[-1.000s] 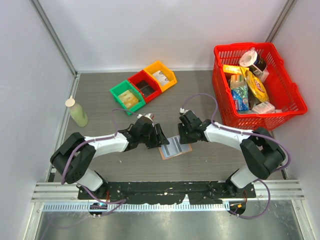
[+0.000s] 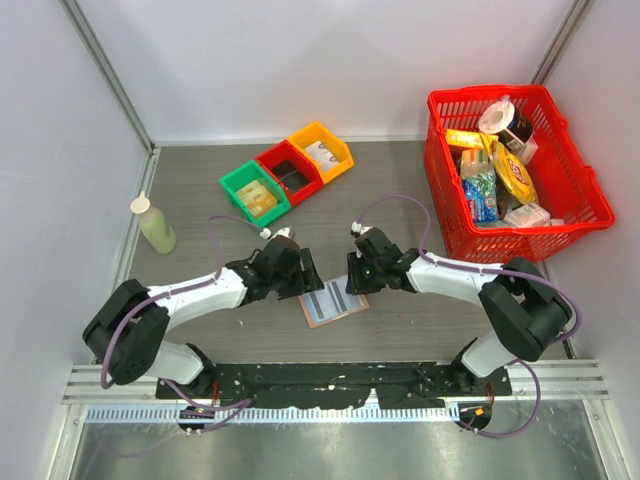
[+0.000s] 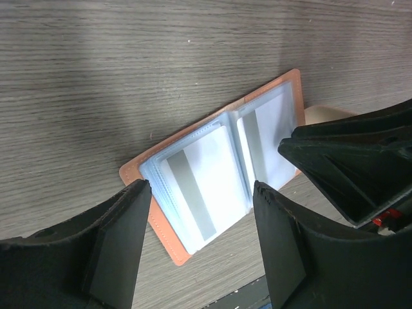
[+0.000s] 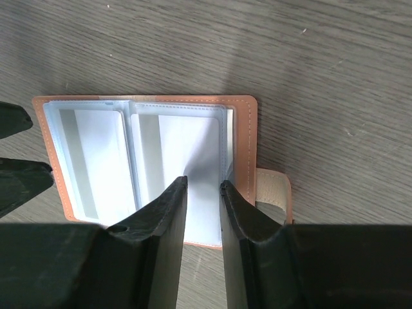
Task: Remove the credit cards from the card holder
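Observation:
The tan card holder (image 2: 334, 313) lies open on the table between my grippers, its clear sleeves (image 3: 206, 187) showing white cards with grey stripes. My left gripper is part open over the near left end of the holder, a fingertip at each side of a sleeve. My right gripper is part open, with its narrowly spaced fingertips at the outer edge of the right sleeve (image 4: 187, 148); whether a card edge is between them I cannot tell.
Green (image 2: 236, 183), red and yellow bins stand at the back, a bottle (image 2: 155, 225) at the left, and a full red basket (image 2: 445, 220) at the back right. The table around the holder is clear.
The holder has shifted left from where it lay a second ago. The right gripper has moved left with it; the left gripper has drawn slightly back to the left.

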